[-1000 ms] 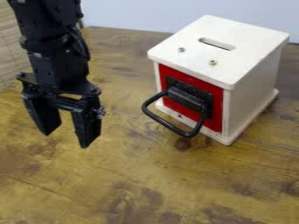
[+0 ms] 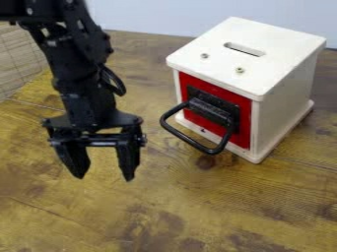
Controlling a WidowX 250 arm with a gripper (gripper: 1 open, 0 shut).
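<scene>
My black gripper (image 2: 101,160) hangs open on the left, fingers pointing down above the wooden table, nothing between them. To its right stands a white wooden box (image 2: 285,116) with a slot and two small bolts on top and a red front panel (image 2: 198,84). A black loop handle (image 2: 195,143) juts out from that panel toward the lower left, apart from my gripper.
The wooden tabletop (image 2: 198,221) is clear in the foreground and left of the gripper. A woven mat (image 2: 20,74) lies at the back left, and a pale wall rises behind the box.
The gripper has moved down and to the right over the last second, with its wrist turned slightly. The box and handle look unchanged.
</scene>
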